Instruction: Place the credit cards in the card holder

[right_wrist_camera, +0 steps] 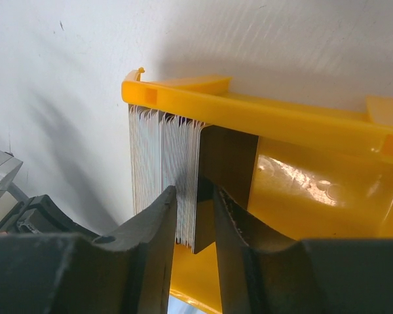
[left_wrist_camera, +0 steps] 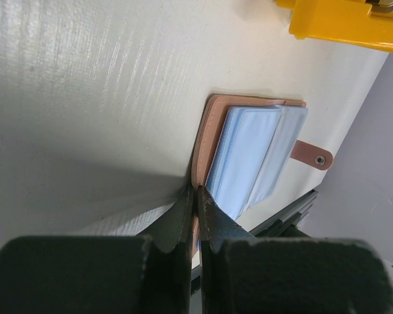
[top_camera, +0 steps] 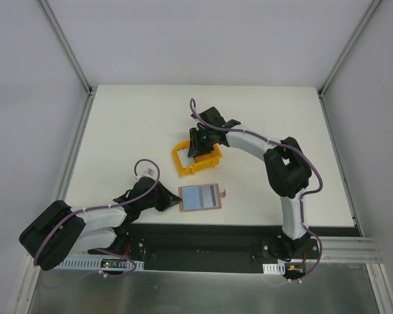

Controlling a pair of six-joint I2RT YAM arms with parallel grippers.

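Observation:
The card holder (top_camera: 191, 197) lies open on the table, brown with blue and clear sleeves (left_wrist_camera: 245, 154). My left gripper is shut at its left edge, on the brown rim. A yellow box (top_camera: 187, 169) behind it holds a stack of cards (right_wrist_camera: 180, 163), white edges showing, with a dark card face (right_wrist_camera: 226, 157) at the stack's right. My right gripper is over the box, its fingers part open around the right end of the stack, at the dark card; whether they touch it is unclear.
The white table (top_camera: 281, 104) is clear behind and either side of the box. Both arms reach in from the front, left and right of the holder. Grey walls surround the table.

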